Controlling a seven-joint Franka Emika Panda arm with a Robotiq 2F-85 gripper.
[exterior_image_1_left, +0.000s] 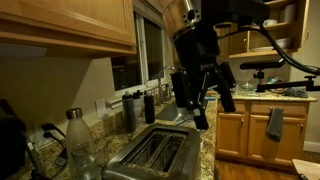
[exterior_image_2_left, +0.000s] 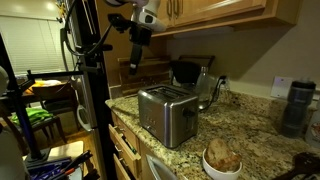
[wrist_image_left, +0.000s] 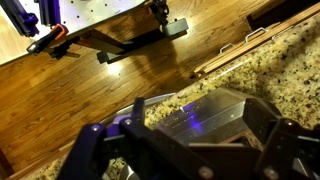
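A silver toaster (exterior_image_1_left: 124, 170) with long slots on top stands on the granite counter, and exterior view 2 shows its front (exterior_image_2_left: 183, 122). Above it, towards the counter's outer edge, hangs my gripper (exterior_image_1_left: 214, 113). Its two fingers are spread apart and I see nothing held between them, so it is open. From the wrist, the gripper looks down past the toaster's shiny metal (wrist_image_left: 205, 117) to the wooden floor. In exterior view 2 a white bowl (exterior_image_2_left: 221, 174) holds a brown, bread-like item (exterior_image_2_left: 222, 154) beside the toaster.
A clear bottle (exterior_image_1_left: 80, 145) stands left of the toaster, with dark bottles (exterior_image_1_left: 149, 107) by the wall behind. Upper cabinets (exterior_image_2_left: 235, 12) overhang the counter. A dark bottle (exterior_image_2_left: 297, 108) stands at the right. Open floor (wrist_image_left: 110, 95) lies beyond the counter edge.
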